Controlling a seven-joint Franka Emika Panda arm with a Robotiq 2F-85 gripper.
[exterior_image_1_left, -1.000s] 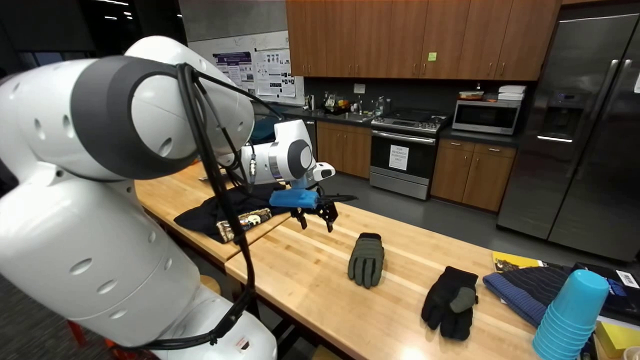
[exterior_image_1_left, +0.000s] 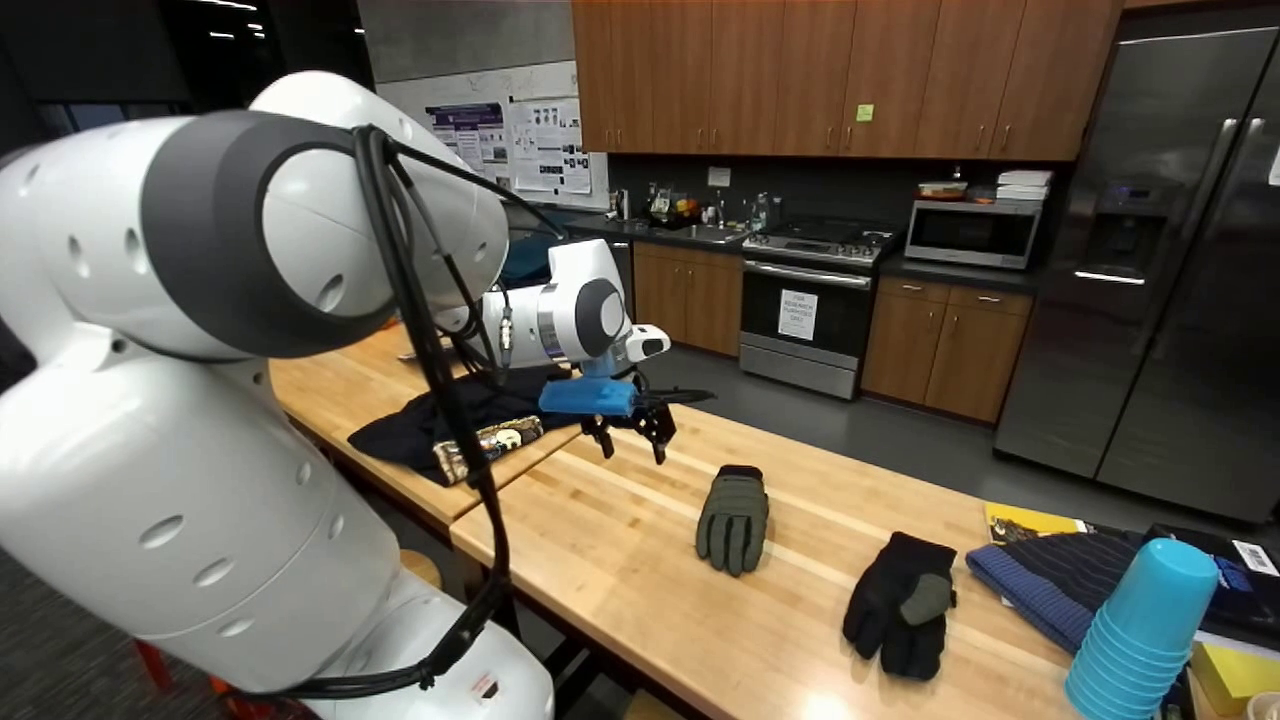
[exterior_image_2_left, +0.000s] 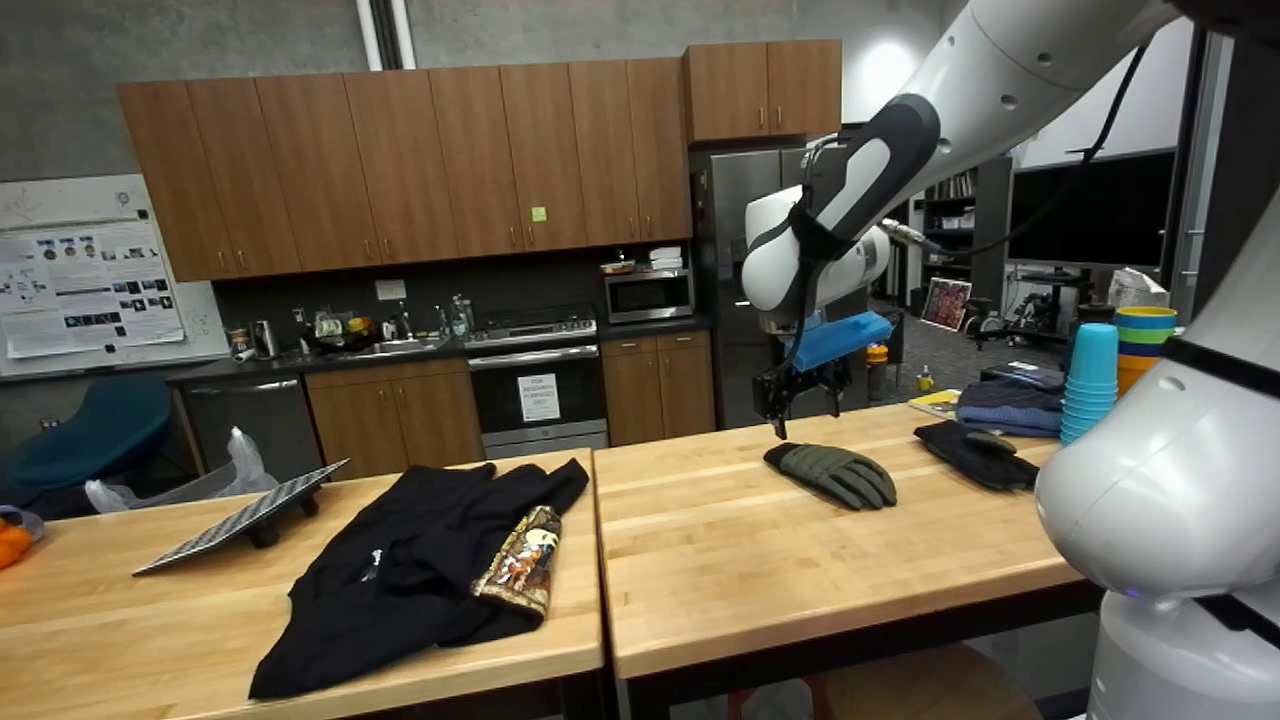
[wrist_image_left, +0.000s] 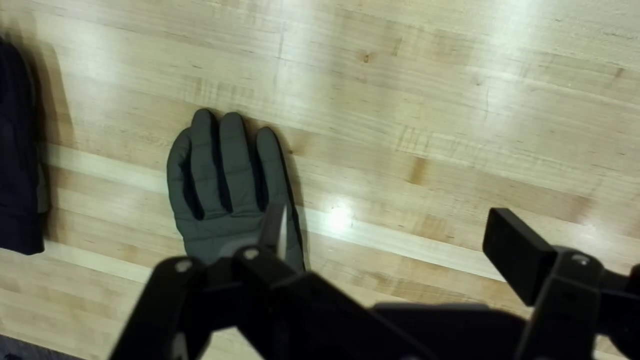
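Observation:
My gripper (exterior_image_1_left: 632, 455) hangs above the wooden table, its two fingers spread apart and nothing between them. In the wrist view the fingers stand wide, with bare wood showing between the fingertips. A dark green glove (exterior_image_1_left: 732, 522) lies flat on the table, to the right of my gripper in exterior view 1. From the wrist, that same glove (wrist_image_left: 231, 180) appears at left of centre, its cuff end hidden behind one finger. Farther right lies a black glove (exterior_image_1_left: 906, 606) with a grey-green patch; only its edge enters the wrist view.
Crumpled black clothing (exterior_image_2_left: 420, 564) with a printed patch covers part of the adjoining table. At the opposite end stand stacked blue cups (exterior_image_1_left: 1140, 636) beside a dark blue knitted item (exterior_image_1_left: 1056, 582). Bare tabletop (exterior_image_2_left: 720, 552) lies in front of the green glove.

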